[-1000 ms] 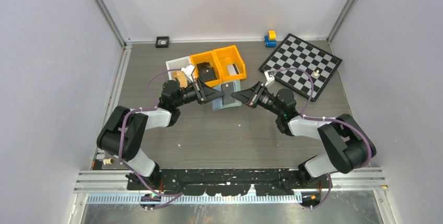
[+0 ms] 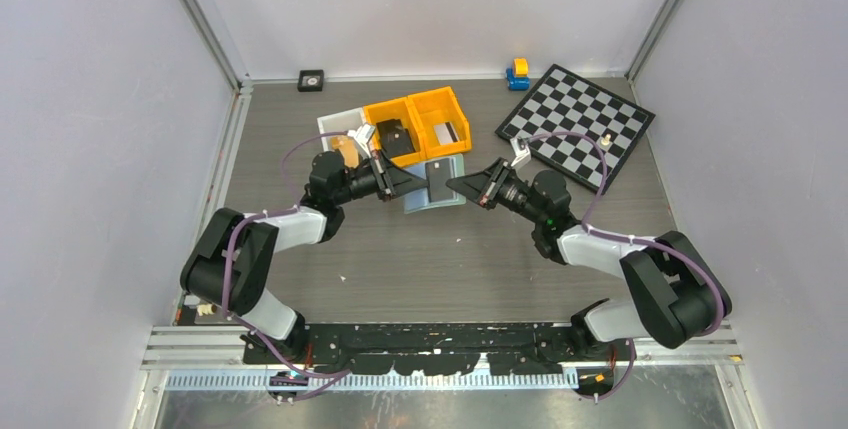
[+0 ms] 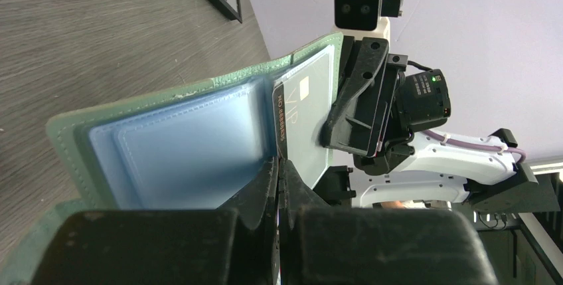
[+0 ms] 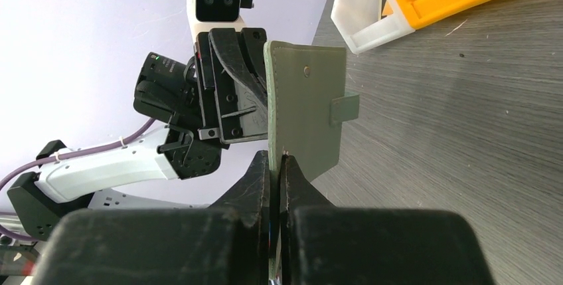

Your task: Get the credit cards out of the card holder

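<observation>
The green card holder (image 2: 436, 206) is spread upright between both arms, its clear bluish sleeve (image 3: 189, 145) facing the left wrist camera. A grey credit card (image 3: 309, 109) with a chip and a dark strip sits in it. My right gripper is shut on the holder's edge; in the right wrist view the green outer face (image 4: 309, 99) runs up from its fingers. My left gripper is shut, its tips at the card's dark-striped edge. Whether that thin edge is between them is hidden.
Behind the holder stands an orange bin (image 2: 462, 148) with white and dark cards in its right compartment and a black item in the left. A white bin (image 2: 330, 121) adjoins it. The chessboard (image 2: 580, 124) lies back right; the table's front is clear.
My right gripper has shifted slightly to the right, and the holder's right side has moved with it. The left gripper stays in nearly the same place.
</observation>
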